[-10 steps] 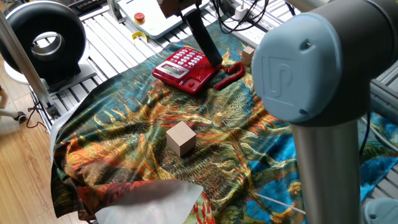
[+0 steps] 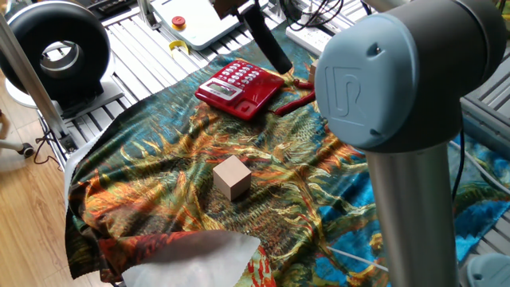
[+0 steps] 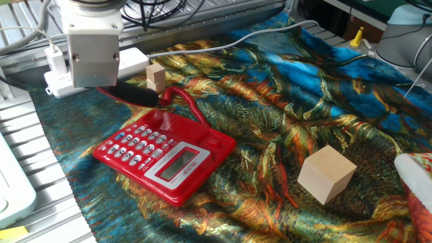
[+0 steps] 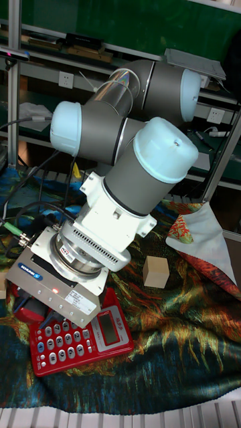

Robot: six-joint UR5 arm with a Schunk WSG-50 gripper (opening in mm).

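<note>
The red telephone (image 3: 155,152) lies face up on the patterned cloth, its keypad and small display showing. At its back edge, my gripper (image 4: 39,310) is low, with the phone's dark handset at its fingers (image 3: 135,93), slanting down and sideways. Part of a red piece, seemingly the handset's back, shows beside the fingers. The fingers cover much of it, and whether they grip it cannot be made out. A red coiled cord (image 3: 191,104) runs from the phone toward the fingers. The handset appears in exterior view 1, above the phone's far corner.
A wooden cube (image 3: 327,174) sits on the cloth, apart from the phone. Small wooden blocks (image 3: 156,77) stand behind the phone, near a white power strip (image 3: 131,64). The cloth (image 2: 183,263) is folded at one edge. Open cloth surrounds the cube.
The handset has shifted slightly up and right in exterior view 1 and tilted more. The red cord beside the phone looks straighter than before. The arm's joint moved slightly left. Phone and cube stayed put.
</note>
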